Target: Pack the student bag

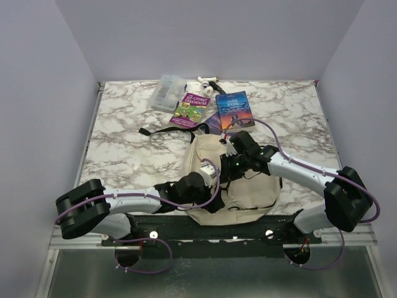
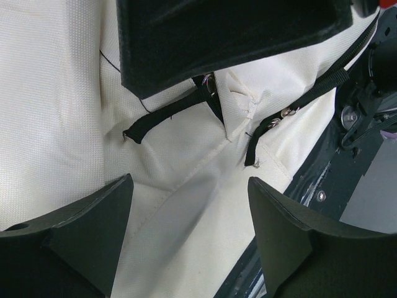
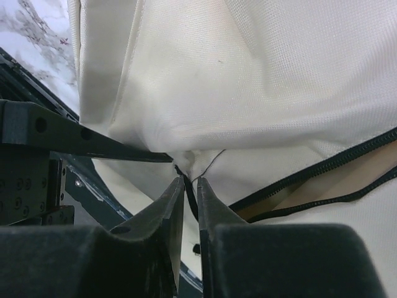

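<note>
The cream student bag (image 1: 245, 195) lies flat across the front of the table, its black zipper (image 3: 329, 164) partly parted. My left gripper hovers over the bag's folded cloth; its fingers (image 2: 90, 230) stand wide apart with fabric and black pull tabs showing beyond them. My right gripper is open by a narrow gap over the bag. A black zipper pull (image 3: 189, 194) runs by its tips; whether it touches them I cannot tell. Black pull tabs (image 2: 164, 119) also show in the left wrist view. Both grippers are close together, and a left arm finger reaches into the right wrist view.
Behind the bag lie a green and purple book (image 1: 190, 110), a blue book (image 1: 234, 110), a clear case (image 1: 168, 93) and a white item (image 1: 206, 88). A black strap (image 1: 173, 130) extends left. The table's right and left sides are clear.
</note>
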